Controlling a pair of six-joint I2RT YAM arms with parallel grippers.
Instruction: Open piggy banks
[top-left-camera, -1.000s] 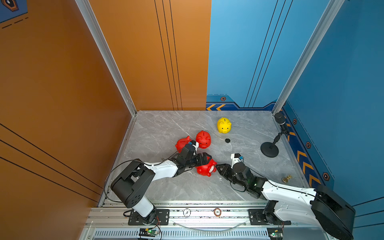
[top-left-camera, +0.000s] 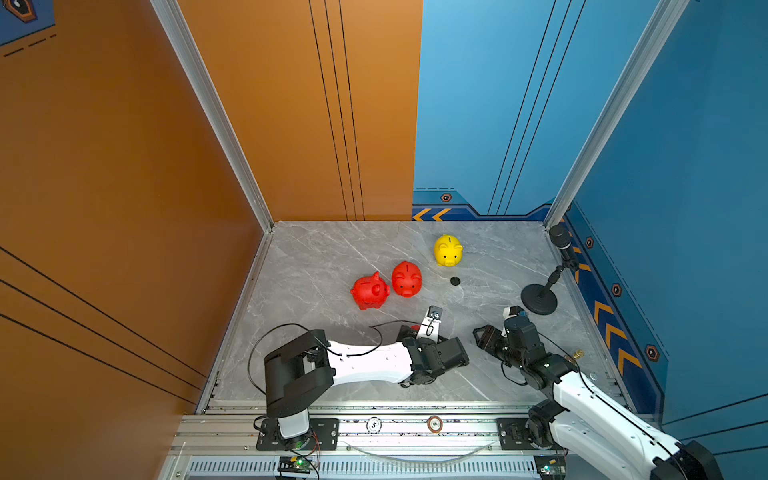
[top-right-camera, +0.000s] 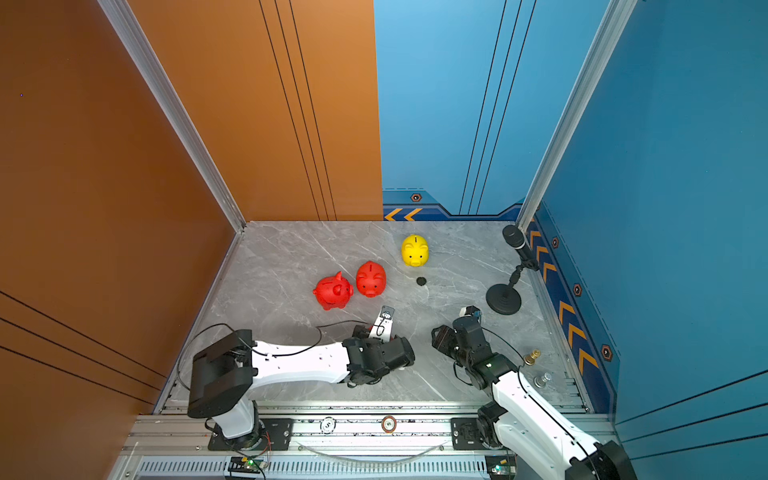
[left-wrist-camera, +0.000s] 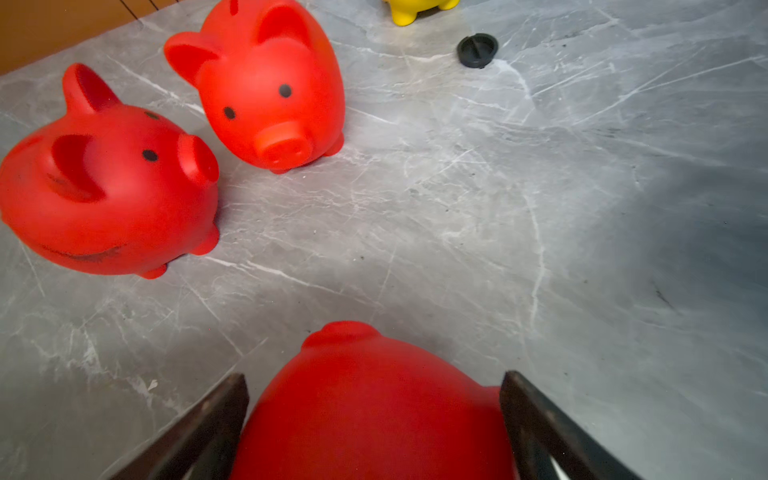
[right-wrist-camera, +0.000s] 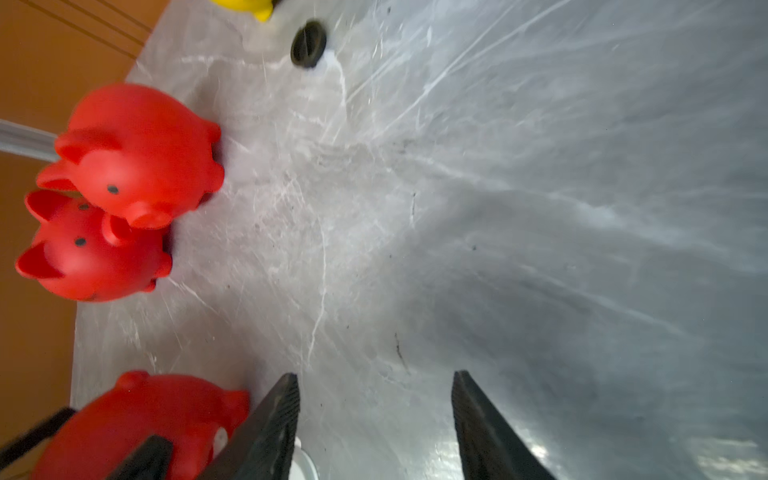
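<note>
Three red piggy banks are on the grey table. Two stand at centre-left: one (top-left-camera: 369, 291) side-on, one (top-left-camera: 406, 278) facing forward. The third (left-wrist-camera: 372, 408) is held between the fingers of my left gripper, largely hidden under that arm in the top views. A yellow piggy bank (top-left-camera: 448, 250) stands behind, with a small black round cap (left-wrist-camera: 477, 51) in front of it. My right gripper is open over bare table, right of the nearest red pig.
A black microphone stand (top-right-camera: 504, 299) occupies the right side. Small gold (top-right-camera: 533, 356) and clear (top-right-camera: 542, 379) pieces lie at the right front. The table's far left and back corners are clear.
My left arm has swung forward and turned over the nearest red pig. My right gripper has moved right, away from that pig.
</note>
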